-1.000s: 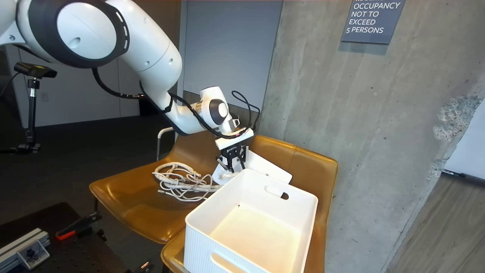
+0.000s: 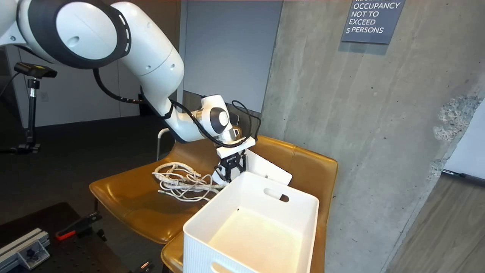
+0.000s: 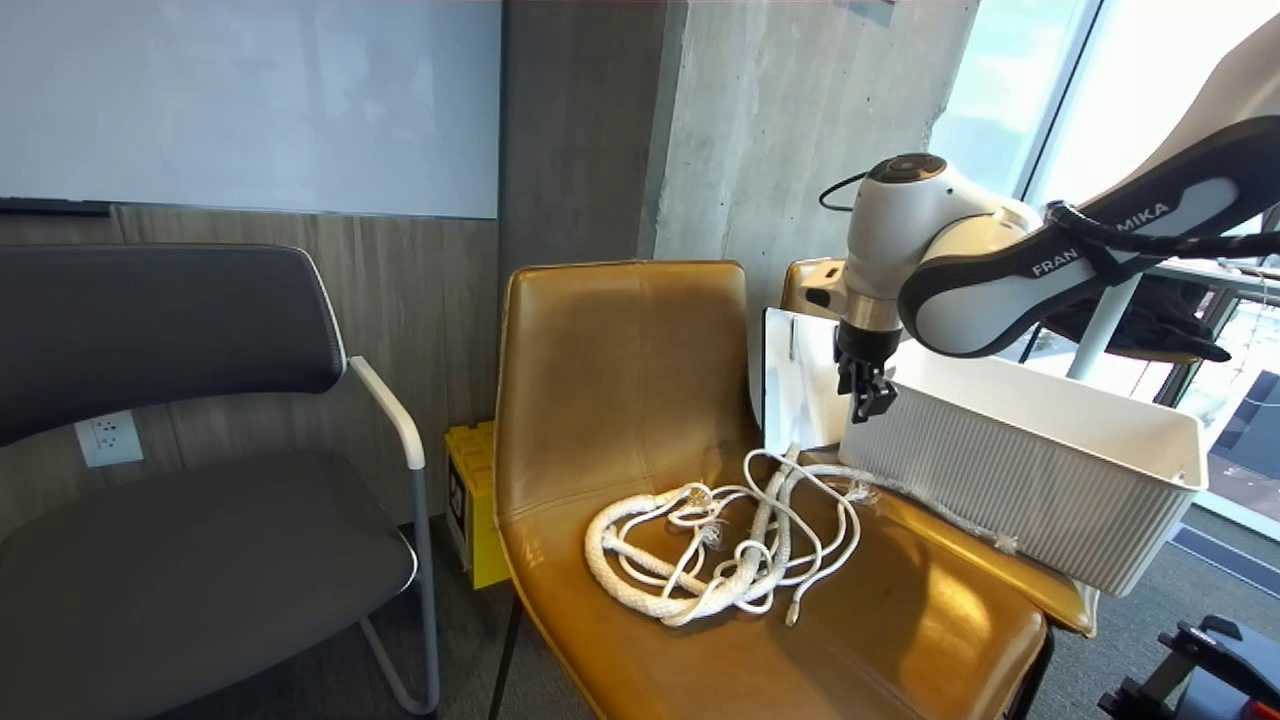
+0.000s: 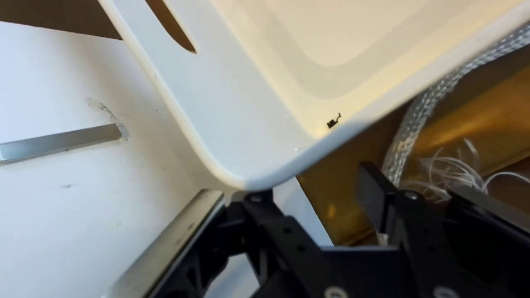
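A white ribbed bin point(image 2: 254, 182) sits on the tan chair, tilted in exterior view 1, its visible inside empty. My gripper point(image 2: 232, 172) points down beside the bin's back corner. In the wrist view the gripper stands part open, with no object visible held between its fingers. Its left finger point(image 4: 285, 233) reaches under the rim corner, close against the bin; contact is hard to tell. White rope point(image 3: 684, 600) lies coiled on the chair seat. A pale braided length point(image 4: 415, 116) runs along the bin's side, near the right finger point(image 4: 377, 191).
A white panel point(image 3: 801, 372) with a metal strip point(image 4: 59, 143) leans against the chair back, close behind my gripper. The chair seat point(image 3: 924, 648) is bare toward its front edge. A concrete wall point(image 2: 363, 136) rises behind.
My gripper has moved down, lower beside the bin's corner. The bin has shifted slightly, its back and left rim lower in exterior view 1. The rope looks unchanged.
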